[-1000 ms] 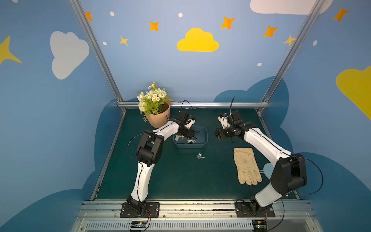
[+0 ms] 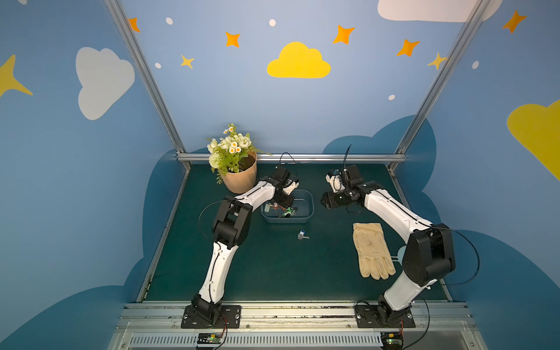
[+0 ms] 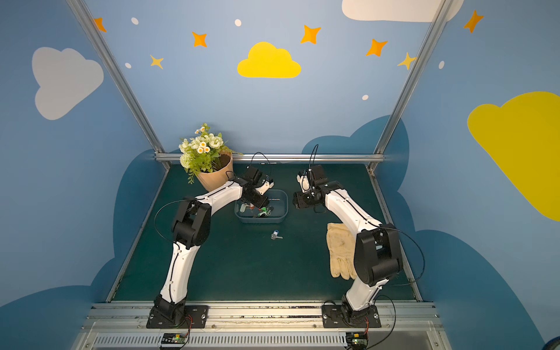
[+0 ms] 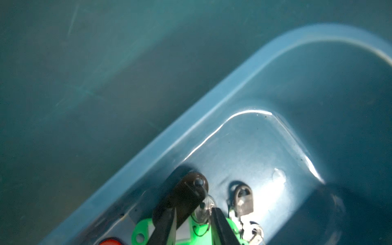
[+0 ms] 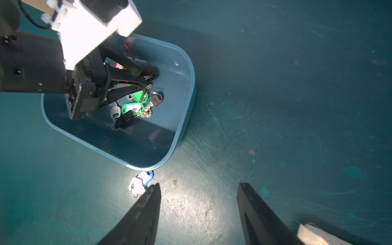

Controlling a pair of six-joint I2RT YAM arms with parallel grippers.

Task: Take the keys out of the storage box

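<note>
A blue-grey storage box [image 5: 185,114] holds several keys with coloured tags, among them a dark tag [image 4: 179,200] and a green tag [image 5: 130,107]. My left gripper is down inside the box over this pile, its fingers apart around the tags and rings; whether it grips any is unclear. One key with a blue tag [image 5: 143,178] lies on the table outside the box, in front of it. My right gripper hangs open right of the box, nothing between its fingers.
A flower pot [image 2: 238,182] stands behind-left of the box. A beige glove [image 2: 373,250] lies at the front right, beside a pale blue item [image 2: 400,256]. The front middle of the table is mostly clear.
My right arm has shifted slightly left toward the box. My left arm has moved slightly at the elbow and wrist, its gripper staying over the box.
</note>
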